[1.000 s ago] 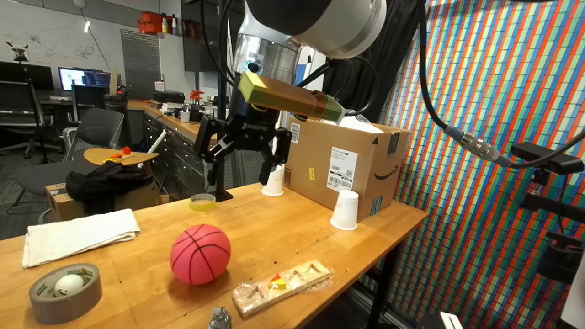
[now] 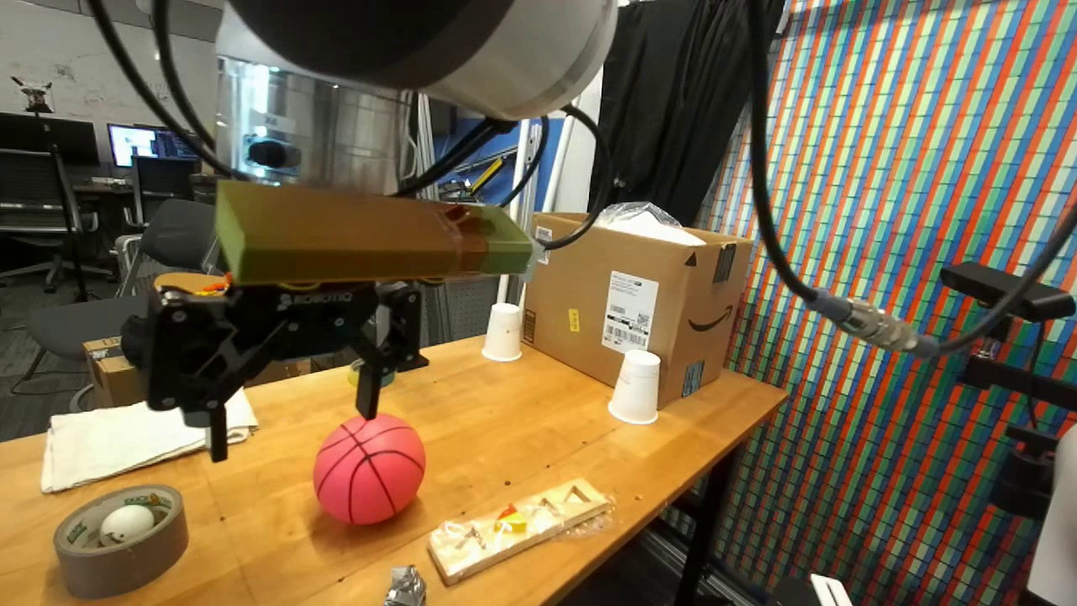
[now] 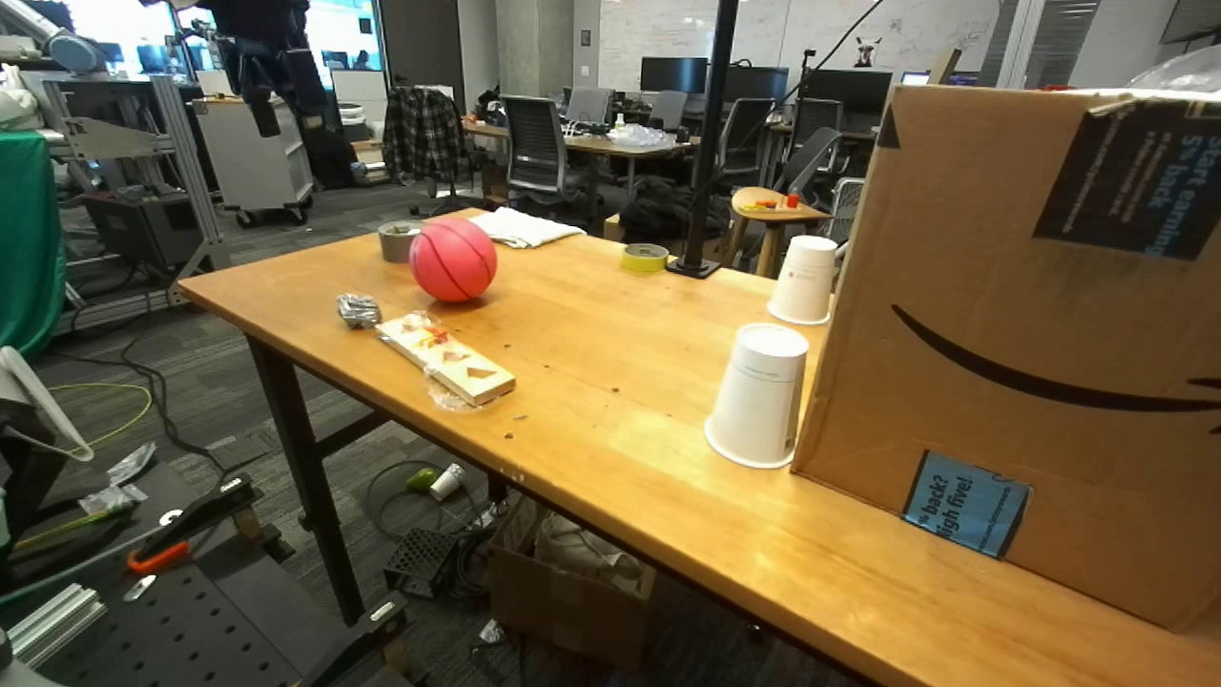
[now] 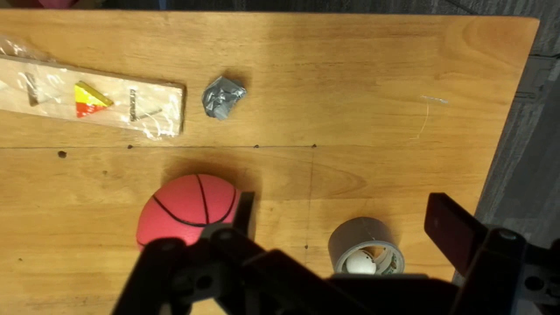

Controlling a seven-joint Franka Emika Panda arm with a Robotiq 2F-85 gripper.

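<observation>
My gripper (image 2: 293,434) hangs above the table with its two fingers wide apart, open and with nothing between them. In the wrist view the left finger overlaps the edge of a pink ball (image 4: 183,207) with black seams. Between the fingers, farther down on the table, a grey tape roll (image 4: 362,236) shows, with a white ball (image 4: 360,262) inside its ring. A crumpled silver lump (image 4: 222,97) lies apart from both. Beside it is a wooden board (image 4: 57,97) in clear wrap, with a yellow and red triangle (image 4: 89,99) on it.
Two upside-down white cups (image 3: 760,395) stand by a large cardboard box (image 3: 1030,286) at one end of the table. A folded white cloth (image 2: 141,434) and a yellow tape roll (image 3: 644,258) lie along the far side. The table's middle is clear.
My gripper has moved left and lower in exterior view 1, from near the cardboard box toward the pink ball and grey tape roll. It stays open; the table's objects have not moved.
</observation>
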